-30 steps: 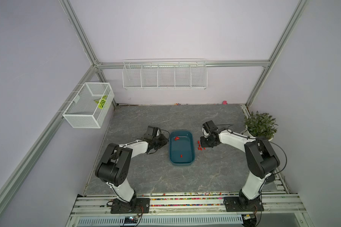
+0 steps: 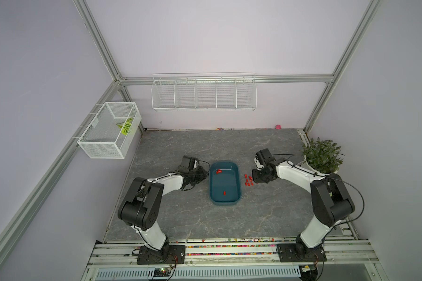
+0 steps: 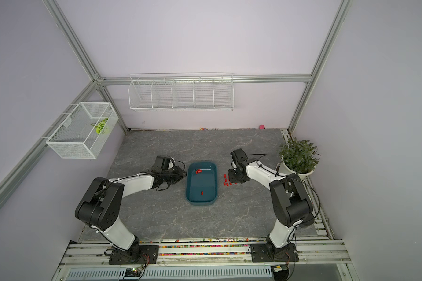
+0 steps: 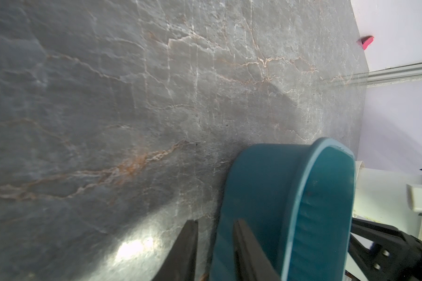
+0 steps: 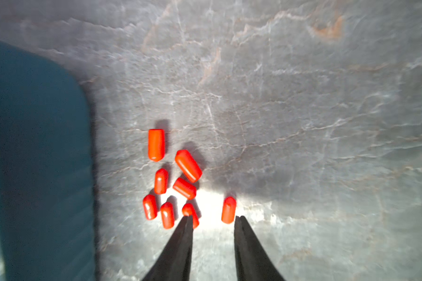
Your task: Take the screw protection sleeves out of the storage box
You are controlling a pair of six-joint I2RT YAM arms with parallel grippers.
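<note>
The teal storage box [image 2: 211, 189] stands mid-table. Inside lie red sleeves: a small cluster [image 2: 218, 171] near its far end and a single sleeve [image 2: 224, 193] near its front. Several red sleeves are spread on the table right of the box, among them a larger one [image 5: 156, 145] and a lone one [image 5: 228, 209]. The fingers of my right gripper stand apart; that lone sleeve lies on the table just beyond their tips. My left gripper is outside the box's left wall, a narrow gap showing between its fingertips; deeper between its fingers is out of view.
A potted plant [image 2: 323, 155] stands at the right edge. White wire baskets hang on the back wall [image 2: 204, 93] and at the left [image 2: 110, 131]. Bare table lies behind the box and in front of it.
My right gripper has shifted slightly right, away from the box, baring more of the sleeves on the table. The left arm and the box look unmoved.
</note>
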